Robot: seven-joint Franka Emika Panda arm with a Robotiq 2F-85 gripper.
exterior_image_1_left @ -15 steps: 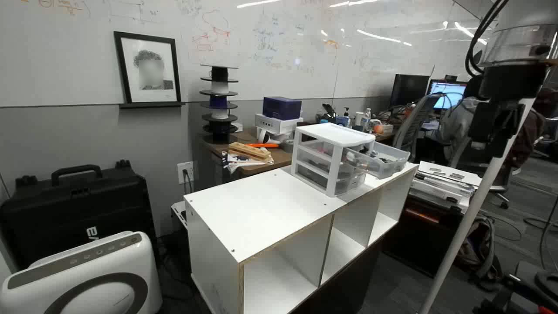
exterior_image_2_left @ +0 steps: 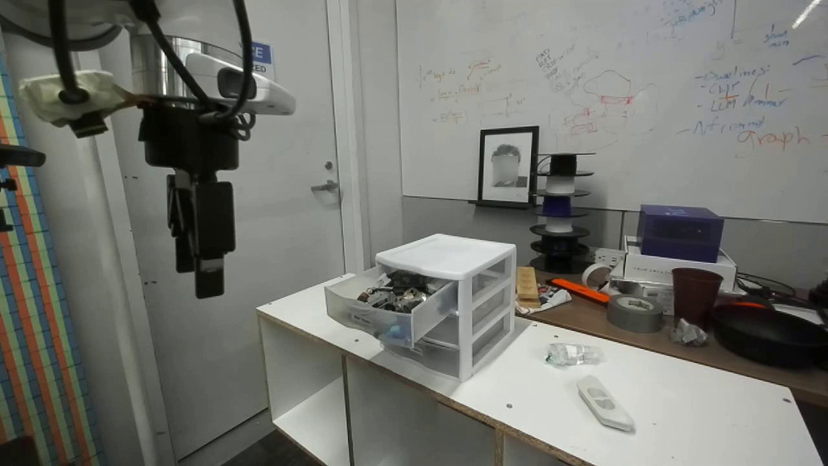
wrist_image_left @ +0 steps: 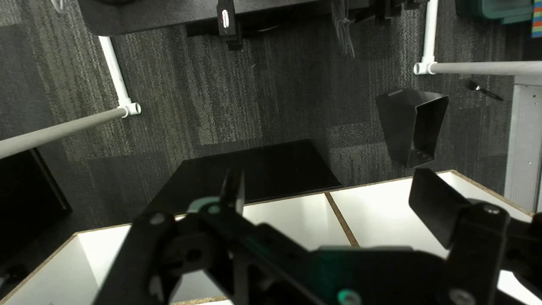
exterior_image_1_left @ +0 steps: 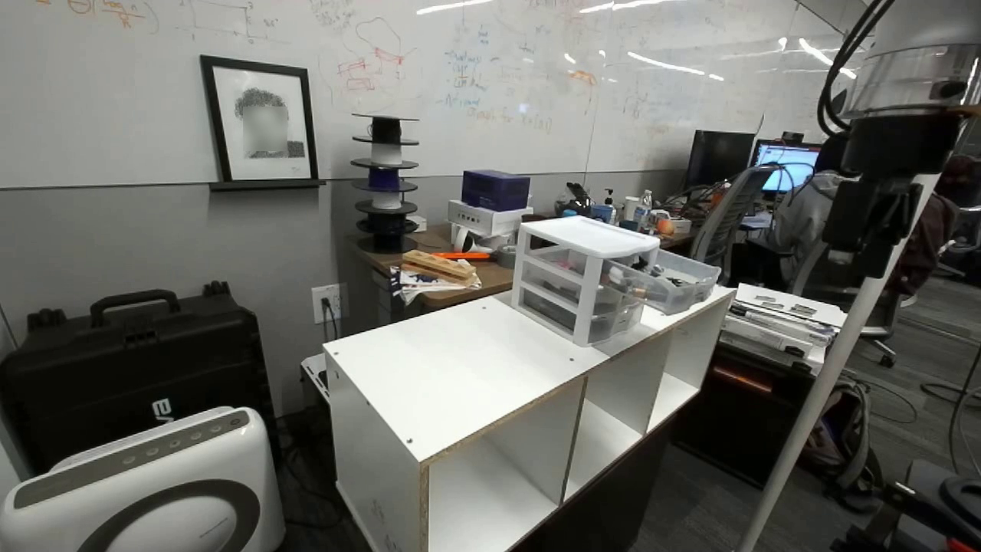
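My gripper (exterior_image_2_left: 197, 268) hangs in the air at the left of exterior view 2, pointing down, clear of the white shelf unit. In the wrist view the gripper is open, its fingers (wrist_image_left: 429, 201) wide apart and nothing between them. A white drawer tower (exterior_image_2_left: 446, 256) with clear drawers stands on the shelf. Its top drawer (exterior_image_2_left: 365, 320) is pulled out and holds a jumble of small parts. Behind the tower lie a crumpled clear plastic item (exterior_image_2_left: 574, 355) and a white remote-like object (exterior_image_2_left: 605, 404); neither shows in exterior view 1.
The white shelf top (exterior_image_1_left: 441, 368) has bare room on its near left part in exterior view 1. A side desk (exterior_image_2_left: 745, 369) holds a dark pan (exterior_image_2_left: 768, 334), tape (exterior_image_2_left: 634, 313) and boxes. A pole (exterior_image_1_left: 809, 414) stands near the arm.
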